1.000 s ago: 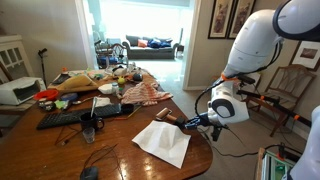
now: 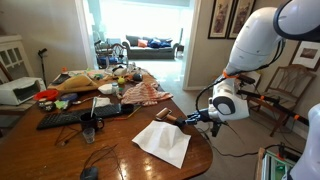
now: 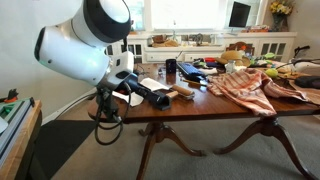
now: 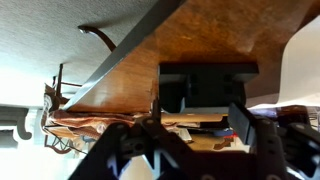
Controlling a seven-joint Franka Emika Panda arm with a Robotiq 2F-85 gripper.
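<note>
My gripper (image 2: 189, 121) is low over the table's right edge, beside the white sheet of paper (image 2: 162, 143). From the other side, the gripper (image 3: 163, 100) appears close to a brown roller with a wooden handle (image 3: 182, 92). In the wrist view, a dark rectangular thing (image 4: 208, 78) with a pale lower edge lies across the gap between the black fingers. Whether the fingers touch it, and how far apart they stand, is unclear.
A black keyboard (image 2: 62, 118), a dark mug (image 2: 90, 121) and an orange-and-white cloth (image 3: 250, 92) occupy the table. Assorted items crowd its far end. Bare wood (image 2: 50, 155) shows at the near left. Chairs (image 2: 290, 85) stand on the right.
The arm's white wrist has risen slightly over the last second. The gripper's tip stays near the same table edge, and the paper and other table items have not visibly moved.
</note>
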